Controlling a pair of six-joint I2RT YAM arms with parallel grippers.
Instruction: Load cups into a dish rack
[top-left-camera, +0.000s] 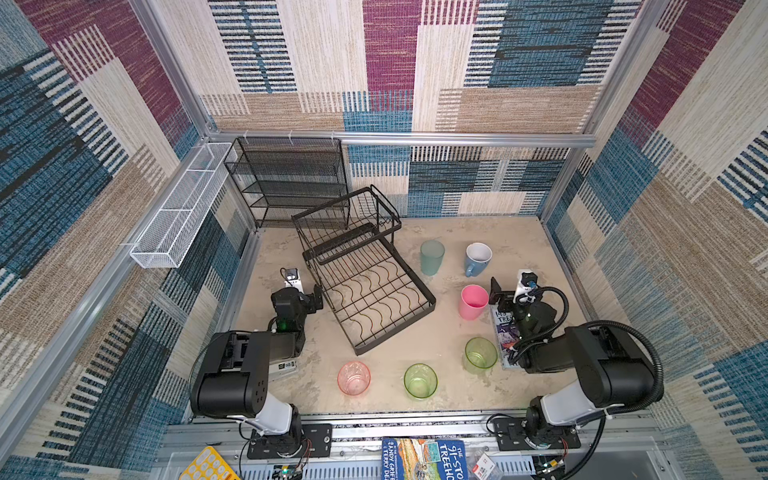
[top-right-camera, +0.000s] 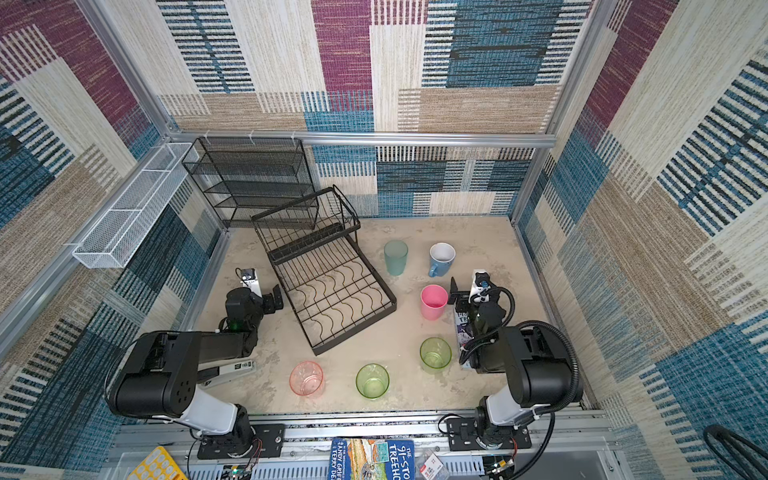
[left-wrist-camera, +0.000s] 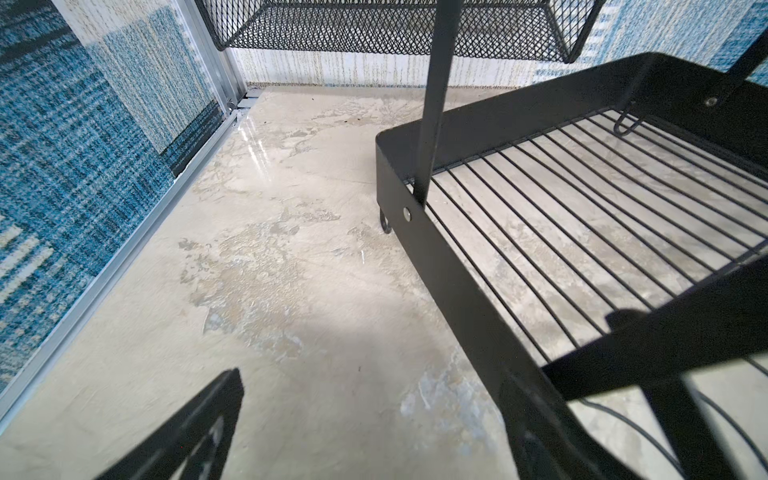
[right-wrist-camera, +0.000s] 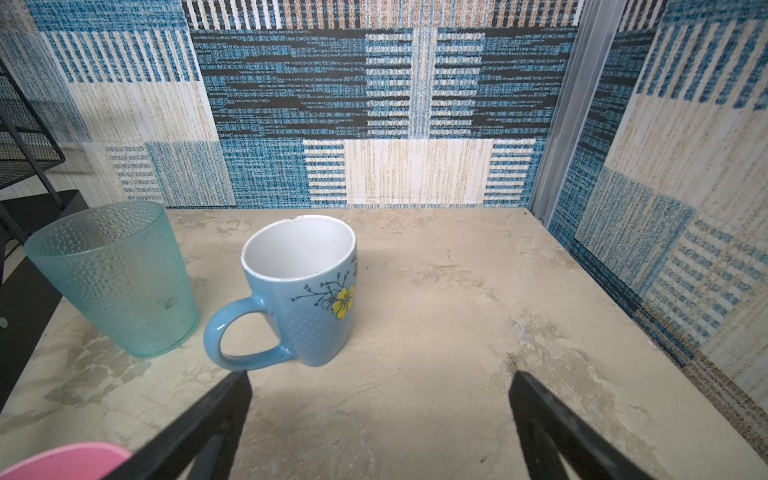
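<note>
The black dish rack (top-left-camera: 396, 325) stands empty, turned at an angle, left of the table's middle. Right of it are a teal cup (top-left-camera: 432, 257), a blue mug (right-wrist-camera: 320, 320) with a white inside and its handle to the left, and a pink cup (top-left-camera: 473, 302). Nearer the front stand a clear pink glass (top-left-camera: 353, 378) and two green glasses, one in the middle (top-left-camera: 420, 381) and one further right (top-left-camera: 480, 354). My left gripper is open and empty beside the rack's left side. Right of the pink cup, my right gripper is open with nothing between its fingers.
A black mesh shelf (top-left-camera: 292, 172) stands at the back left, behind the rack. A white wire basket (top-left-camera: 180, 212) hangs on the left wall. A book (top-left-camera: 504, 328) lies under the right arm. The table's back right is clear.
</note>
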